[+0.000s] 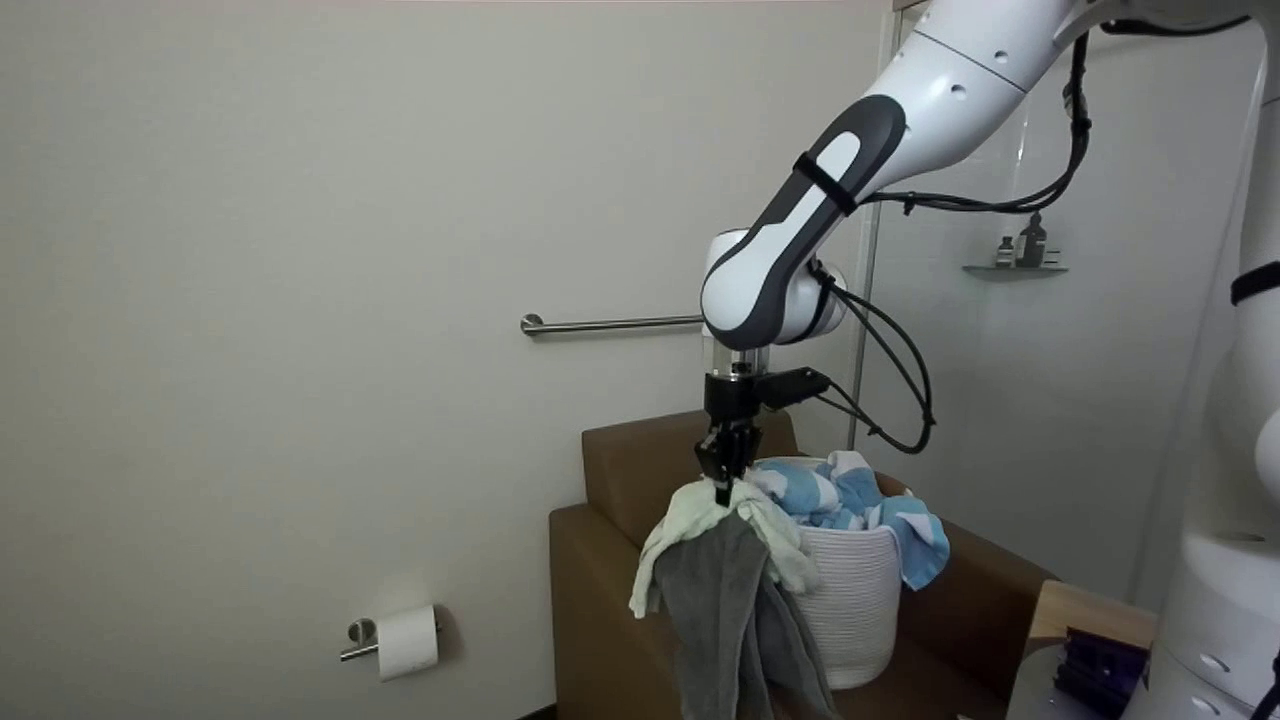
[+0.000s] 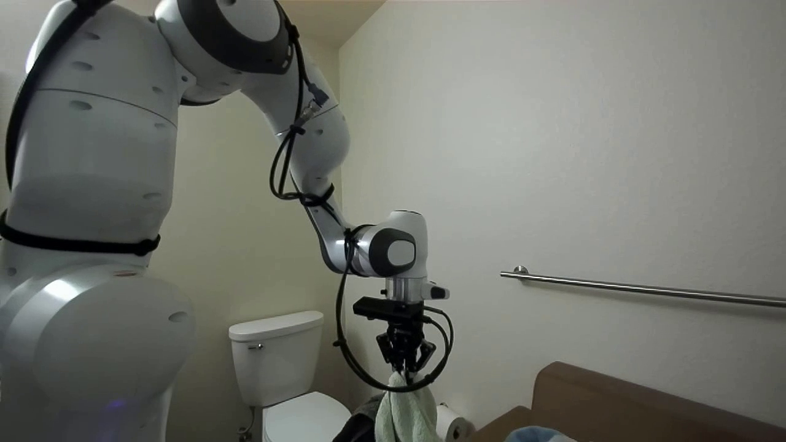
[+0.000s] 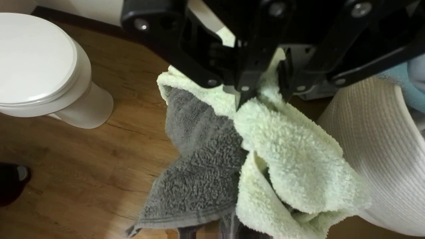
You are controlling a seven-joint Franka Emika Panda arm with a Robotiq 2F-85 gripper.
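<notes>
My gripper [image 1: 723, 490] is shut on a bunched pair of towels, one pale green and one dark grey. In the wrist view the pale green towel [image 3: 297, 153] folds around the fingertips, and the grey towel [image 3: 199, 159] hangs below and to the left of it. Both hang down in front of the white woven basket [image 1: 849, 600], at its left side in exterior view 1. Blue and white towels [image 1: 840, 490] fill the basket's top and drape over its rim. Exterior view 2 shows the pale green towel [image 2: 409, 412] under the gripper, its lower end cut off.
The basket stands on a brown armchair [image 1: 606, 600]. A toilet [image 2: 302, 412] lies to one side, with bare wood floor [image 3: 131, 139] beside it. A towel bar [image 1: 612, 324] and a toilet paper roll [image 1: 405, 643] are on the wall.
</notes>
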